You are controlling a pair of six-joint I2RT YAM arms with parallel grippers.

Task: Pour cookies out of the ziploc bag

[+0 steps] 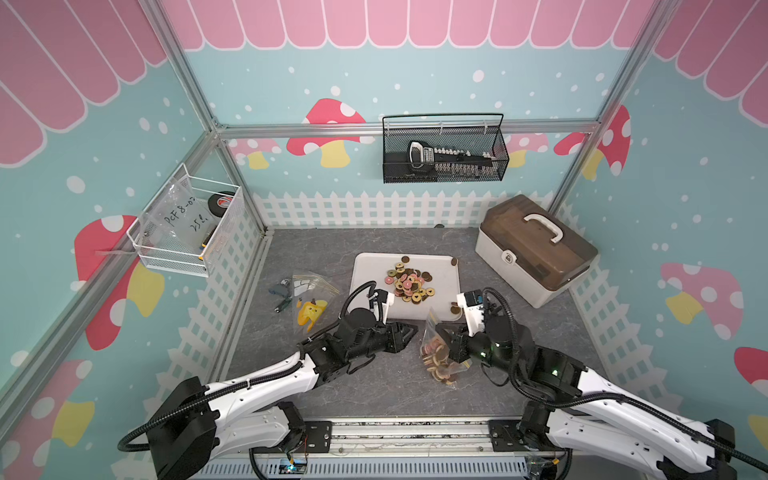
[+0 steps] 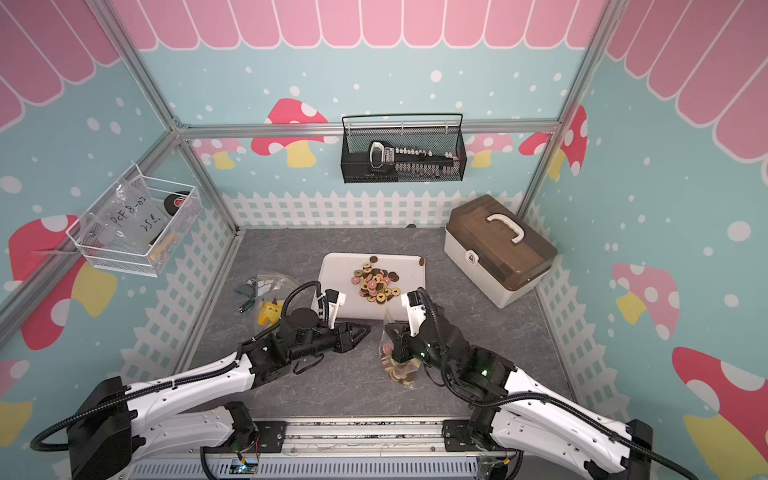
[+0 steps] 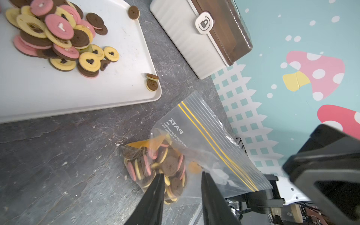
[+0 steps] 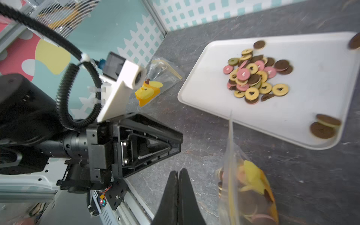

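The clear ziploc bag [image 3: 210,135], marked by yellow zip lines, rests on the table in front of the white tray [image 3: 86,106]. Cookies [image 3: 170,161] fill its lower end, and its zip edge slants down toward the right side of the left wrist view. My left gripper is open, with a gap between its fingers and the bag beyond them. My right gripper is shut, nothing visible between its fingertips. In the right wrist view the bag stands beside it, to its right, without visible contact. A pile of cookies [image 1: 409,284] lies on the tray.
A brown-lidded box [image 1: 536,248] stands at the right rear. Left of the tray lie another plastic bag [image 1: 320,284] and a yellow figure [image 1: 310,313]. A few cookies lie near the tray's edges. Bare table shows in front of the tray.
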